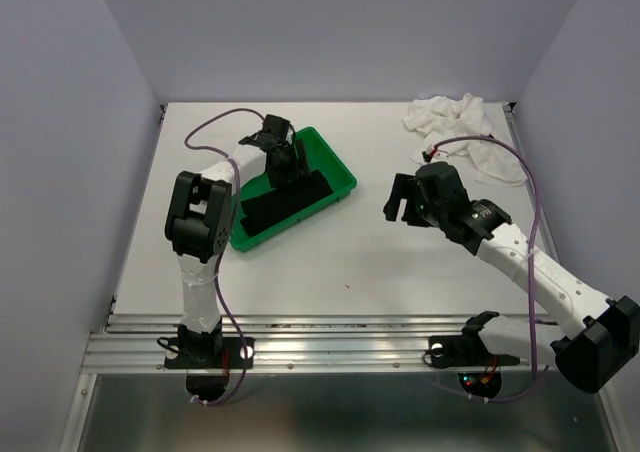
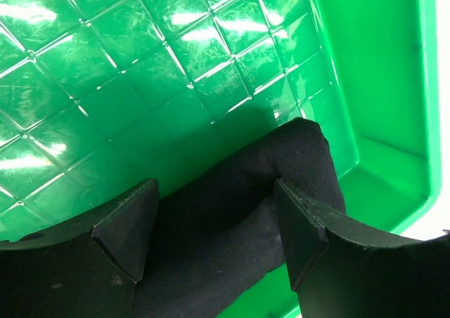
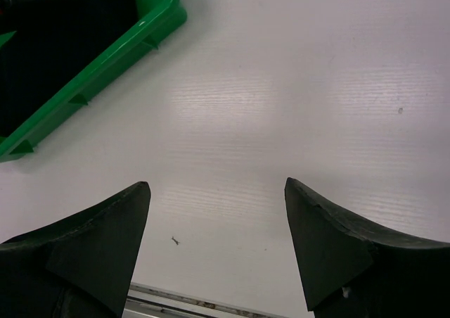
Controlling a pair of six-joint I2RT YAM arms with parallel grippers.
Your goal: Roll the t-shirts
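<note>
A black rolled shirt (image 1: 286,201) lies lengthwise in the green tray (image 1: 343,184), along its near side. Over the tray hangs my left gripper (image 1: 295,162). In the left wrist view the black roll (image 2: 232,198) shows between and beyond the open fingers; whether they touch it I cannot tell. My right gripper (image 1: 400,198) is over bare table to the right of the tray. Its fingers (image 3: 105,244) stand apart with only table between them. At the back right a white cloth (image 1: 450,120) lies crumpled, partly behind the right arm.
The table's middle and front (image 1: 330,282) are clear. Grey walls close in the back and both sides. A metal rail (image 1: 330,337) runs along the front edge.
</note>
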